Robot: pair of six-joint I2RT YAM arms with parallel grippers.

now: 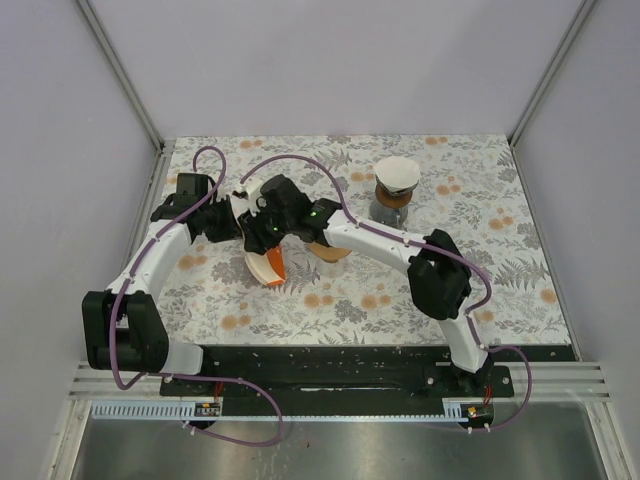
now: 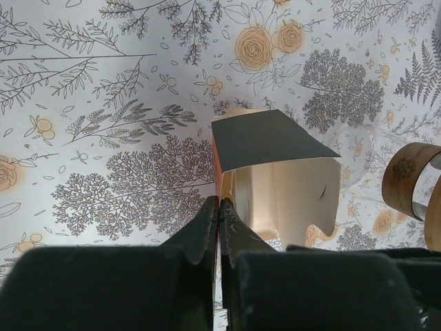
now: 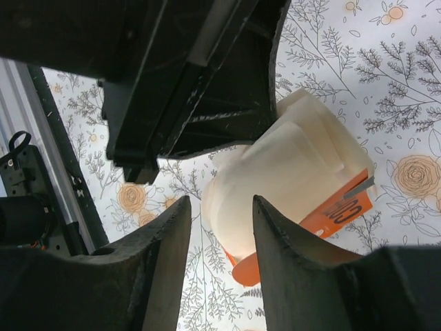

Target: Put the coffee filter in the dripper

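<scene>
The filter package (image 1: 262, 264), white and orange, lies at the centre-left of the top view, with pale filters (image 3: 275, 186) in it. In the left wrist view my left gripper is shut at the package's open end (image 2: 303, 200); the package's thin edge is pinched between its fingers. My right gripper stands over the filters, its fingers apart with nothing visibly between them. The left gripper's black body fills the upper left of the right wrist view. The dripper (image 1: 330, 254) is mostly hidden beneath the right arm in the top view.
A glass carafe with a wooden collar (image 1: 393, 200) and white top stands at the back right. The patterned surface is clear at the right and front.
</scene>
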